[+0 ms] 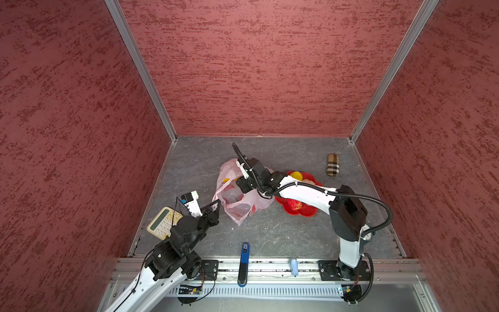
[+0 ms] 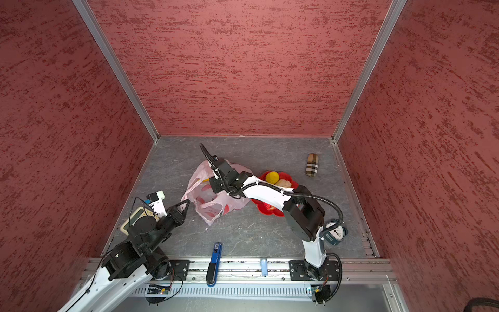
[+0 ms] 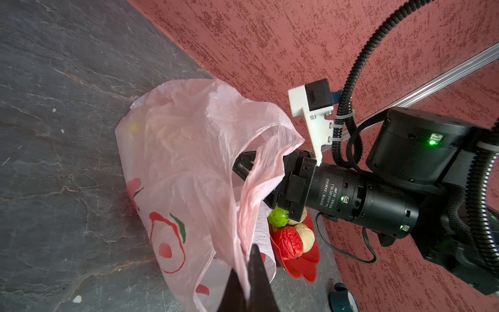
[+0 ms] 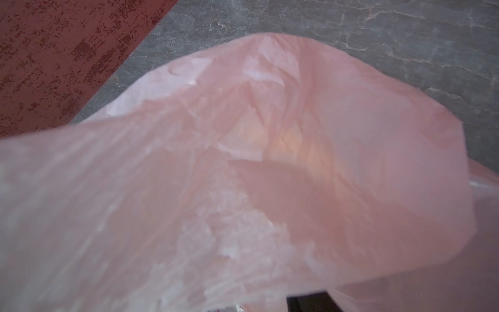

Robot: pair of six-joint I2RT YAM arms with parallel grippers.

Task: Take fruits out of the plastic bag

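Note:
A pink plastic bag (image 1: pixel 235 210) lies crumpled mid-table, with a yellow shape showing faintly through it (image 3: pixel 134 126). My left gripper is shut on a fold of the bag, holding it up. My right gripper reaches into the bag from the right; its fingers are mostly hidden by plastic, so its opening cannot be told. The red bowl (image 3: pixel 301 267) right of the bag holds a red fruit (image 3: pixel 287 242), a green one (image 3: pixel 278 218), a yellow one (image 2: pixel 271 176) and pale ones (image 3: pixel 306 236).
A calculator (image 1: pixel 163 222) lies left, a plaid cylinder (image 1: pixel 332 164) at back right, a round gauge (image 2: pixel 334 232) at front right and a blue tool (image 1: pixel 243 262) at the front edge. Open table lies behind the bag and between bag and front edge.

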